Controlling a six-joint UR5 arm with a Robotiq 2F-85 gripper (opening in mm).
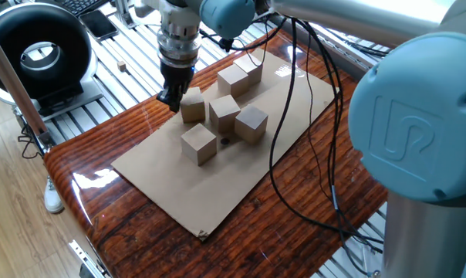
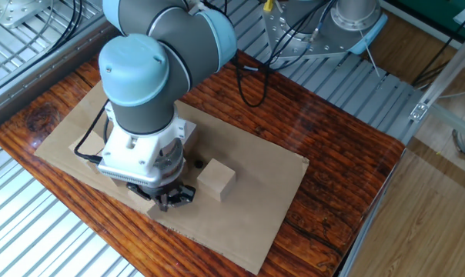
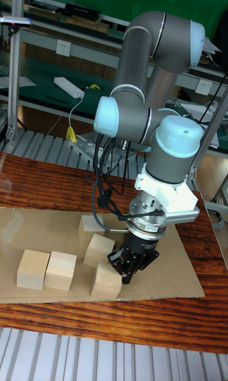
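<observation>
Several plain wooden cubes stand on a flat cardboard sheet. My black gripper points down at the sheet's edge, right beside the outermost cube. In the third exterior view, the gripper is low against the right side of that cube; whether its fingers are apart or together does not show clearly. Near that cube stand a middle cube, a cube to its right and a separate front cube. From the second exterior view, the arm covers most cubes beyond the gripper.
Two more cubes sit together at the far end, one of them the nearer cube. Black cables hang across the sheet's right side. Bare cardboard lies toward the front corner, with the glossy wooden table around it.
</observation>
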